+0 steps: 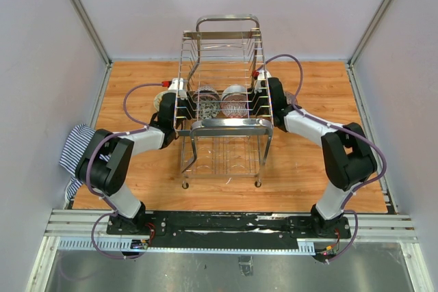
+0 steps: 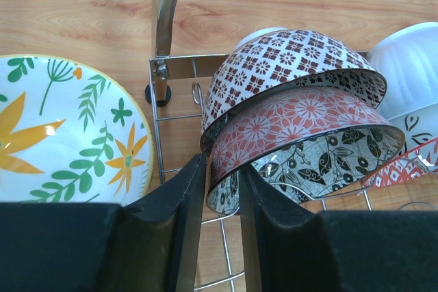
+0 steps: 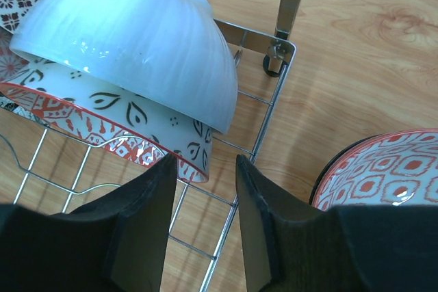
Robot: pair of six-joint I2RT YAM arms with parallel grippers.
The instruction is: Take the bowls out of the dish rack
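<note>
In the middle stands the metal dish rack (image 1: pixel 226 34). In the left wrist view a checked floral bowl (image 2: pixel 274 59) and a red floral bowl (image 2: pixel 287 121) lean in it; my left gripper has its fingertips at the red bowl's near end, part open, whether around the rim I cannot tell. In the right wrist view a white bowl (image 3: pixel 123 39) rests over a red-rimmed bowl (image 3: pixel 109 111); my right gripper is open, its left fingertip beside that bowl's edge, nothing clearly held.
A leaf-patterned dish (image 2: pixel 68 141) lies left of the rack, a red-patterned bowl (image 3: pixel 376 172) right of it. A striped cloth (image 1: pixel 75 152) lies at the left. The back table corners are clear.
</note>
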